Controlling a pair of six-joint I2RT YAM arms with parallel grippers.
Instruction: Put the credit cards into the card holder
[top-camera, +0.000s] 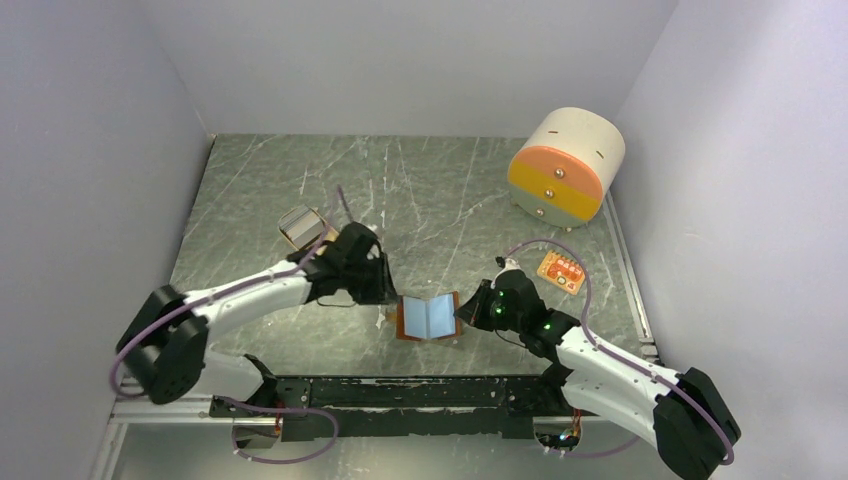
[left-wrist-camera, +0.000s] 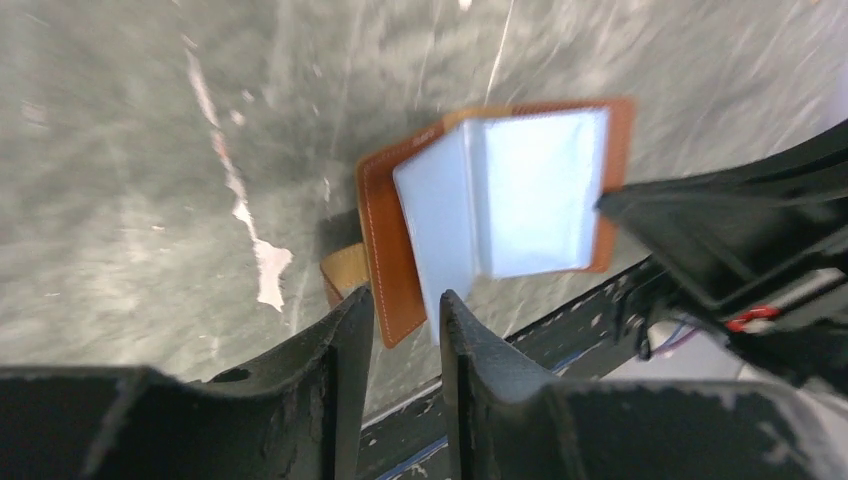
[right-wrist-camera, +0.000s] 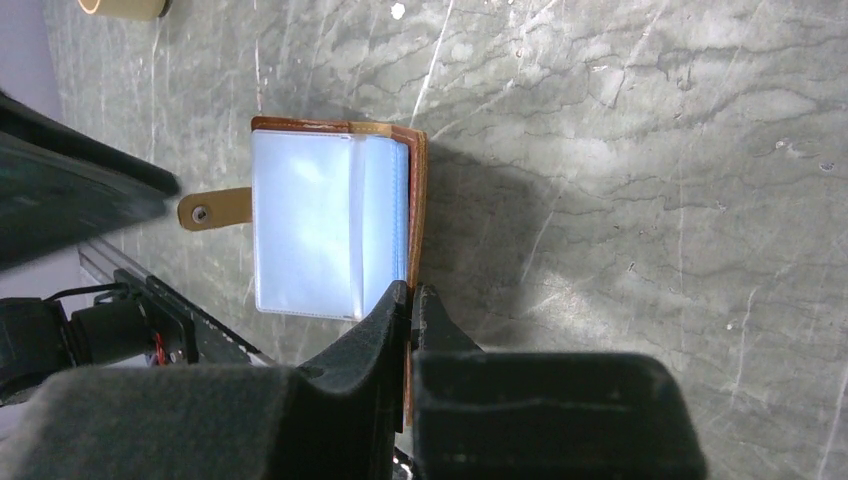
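Note:
The brown card holder (top-camera: 428, 316) is held spread open, its pale blue sleeves showing. My right gripper is shut on the holder's brown cover edge, which runs between its fingertips. Over the holder's left side, my left gripper stands partly open and clear of the cover, with nothing held in it. In the left wrist view the left cover tilts up from the table, and a strap (left-wrist-camera: 345, 270) sticks out beside it. A grey stack (top-camera: 303, 226), perhaps the cards, sits in a shallow tray at the left, partly hidden by my left arm.
A rounded drawer box (top-camera: 566, 166) in cream, orange, yellow and green stands at the back right. An orange notepad (top-camera: 562, 271) lies in front of it. Behind the holder, the middle of the table is bare.

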